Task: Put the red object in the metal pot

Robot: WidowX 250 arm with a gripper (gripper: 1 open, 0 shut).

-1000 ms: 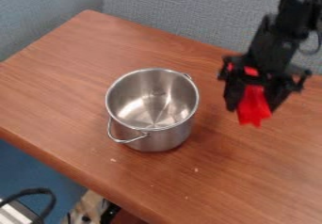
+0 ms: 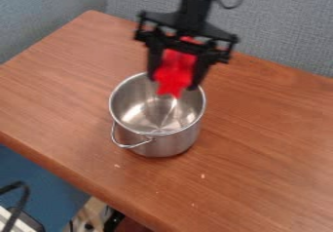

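Note:
A shiny metal pot (image 2: 158, 136) with a wire handle on its near left side stands upright on the wooden table. Above its back part hangs the red object (image 2: 173, 72), blurred by motion, its lower end overlapping the pot's opening in this view. My black gripper (image 2: 176, 78) is shut on the red object, one dark finger on each side of it. How high the object is above the rim I cannot tell exactly.
The wooden table (image 2: 260, 158) is bare to the right of the pot and at the far left. Grey partition walls (image 2: 279, 21) run along the back. Cables (image 2: 14, 202) lie beyond the table's edge at the lower left.
My gripper has swung left from the right side of the table, carrying the red object from beside the pot to over it. The pot has stayed in place.

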